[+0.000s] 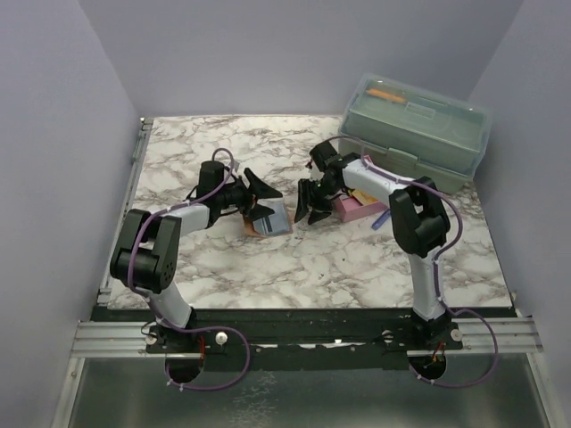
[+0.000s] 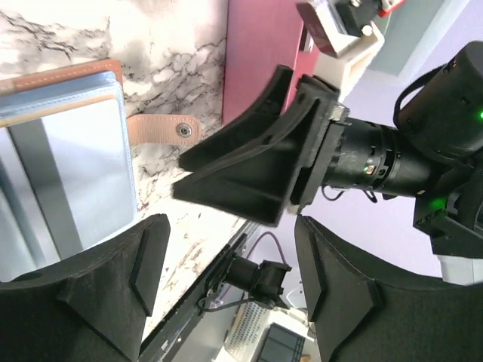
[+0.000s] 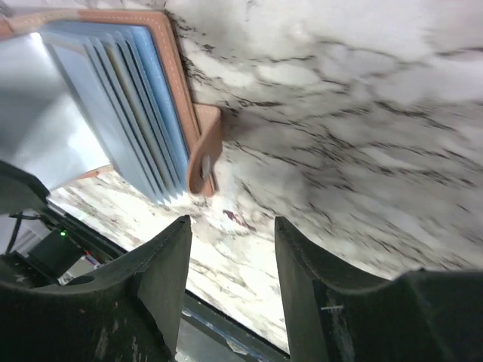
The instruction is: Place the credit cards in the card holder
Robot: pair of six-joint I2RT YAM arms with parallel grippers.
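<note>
The card holder (image 1: 275,223), brown leather with clear bluish sleeves, lies opened on the marble table in the top view. Its sleeves (image 2: 87,170) and snap strap (image 2: 162,130) show in the left wrist view. Over its upper left part, my left gripper (image 1: 270,203) stands open; no card shows between its fingers. Just right of the holder is my right gripper (image 1: 303,220), its fingers (image 3: 170,260) apart and empty, close to the strap (image 3: 205,151). Cards inside a pink box (image 1: 355,209) are partly hidden by the right arm.
A large green lidded bin (image 1: 415,125) takes up the back right. Near the pink box lies a blue strip (image 1: 381,219). The front and back left of the table are clear.
</note>
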